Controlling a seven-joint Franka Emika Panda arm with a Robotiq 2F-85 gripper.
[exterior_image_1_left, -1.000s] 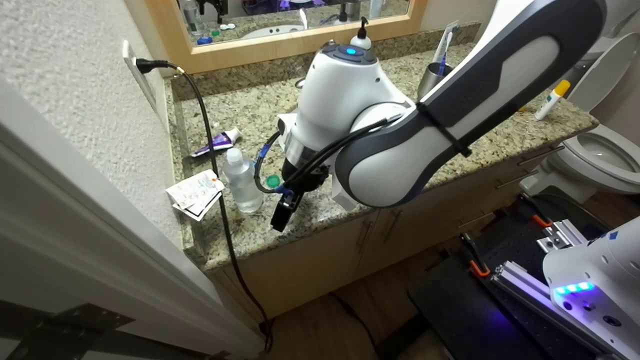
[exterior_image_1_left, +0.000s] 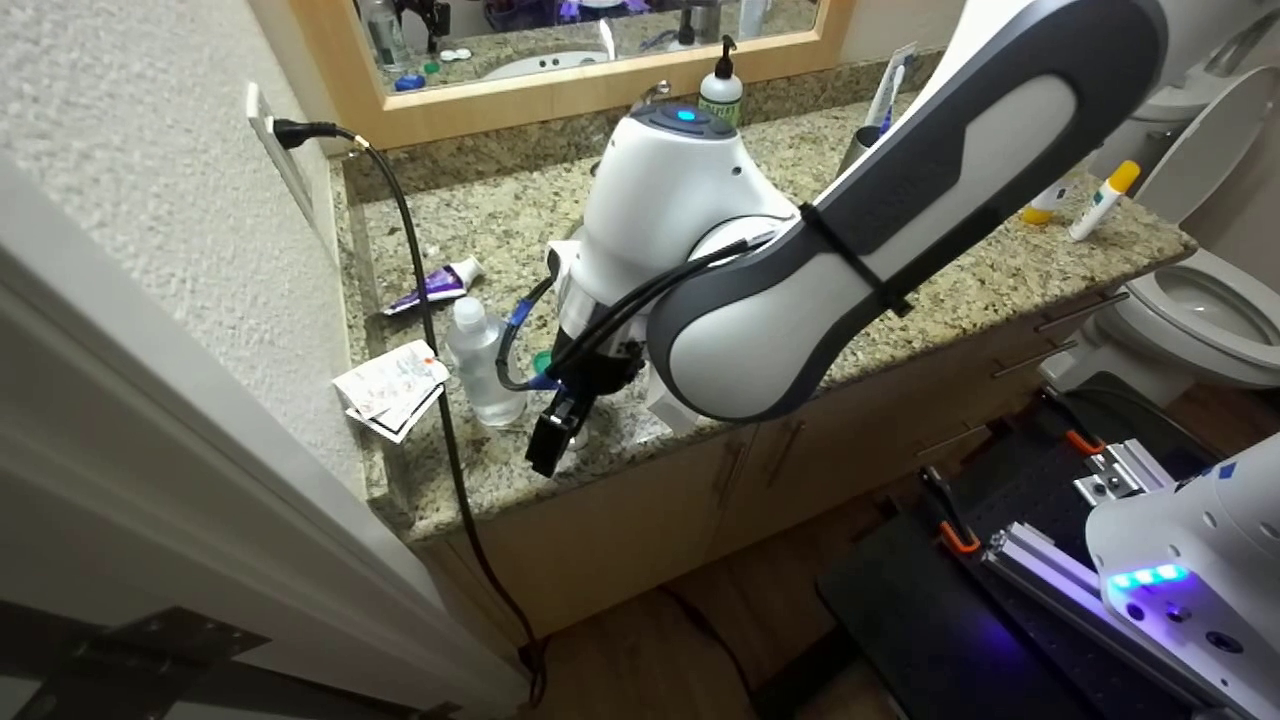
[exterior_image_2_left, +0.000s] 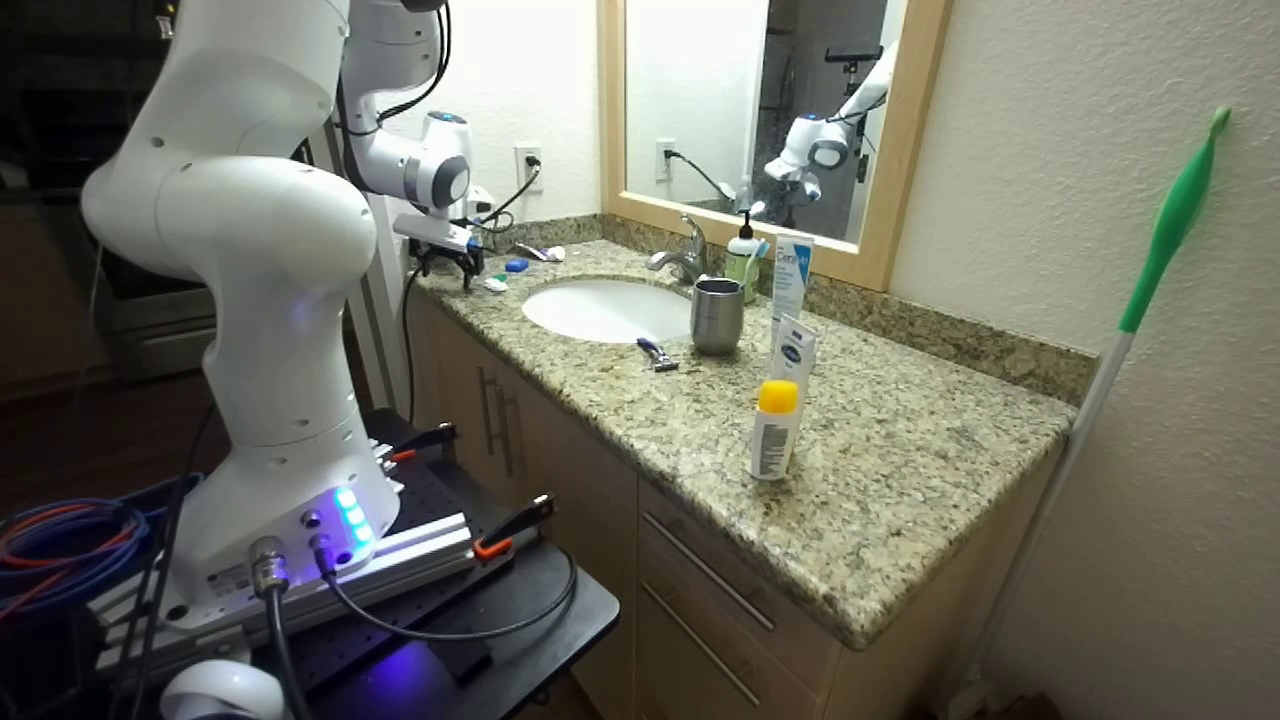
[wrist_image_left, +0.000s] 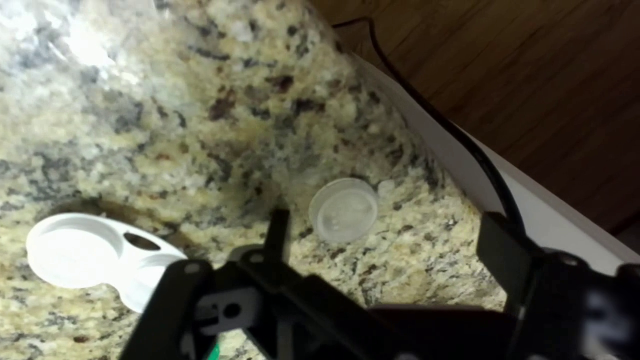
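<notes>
My gripper is open low over the counter's front edge, its dark fingers standing well apart in the wrist view. Between and beyond the fingertips, a small round translucent cap (wrist_image_left: 344, 210) lies on the granite, and I see no contact with it. To the left is a white contact lens case (wrist_image_left: 75, 251), its right well partly hidden by the gripper. A bit of a green lid (wrist_image_left: 214, 351) shows at the bottom edge. In exterior view 1 the green lid (exterior_image_1_left: 542, 360) is partly covered by the gripper, and a clear bottle (exterior_image_1_left: 483, 366) stands to its left.
A black cable (exterior_image_1_left: 446, 420) hangs over the counter beside the bottle, near paper packets (exterior_image_1_left: 393, 386) and a purple tube (exterior_image_1_left: 438, 286). The sink (exterior_image_2_left: 600, 310), a razor (exterior_image_2_left: 656, 354) and a metal cup (exterior_image_2_left: 717, 317) lie farther along. Open floor drops away past the edge.
In exterior view 1 the arm and gripper have shifted left, closer to the bottle, with the fingers slightly lower in the picture. The green lid is now more covered.
</notes>
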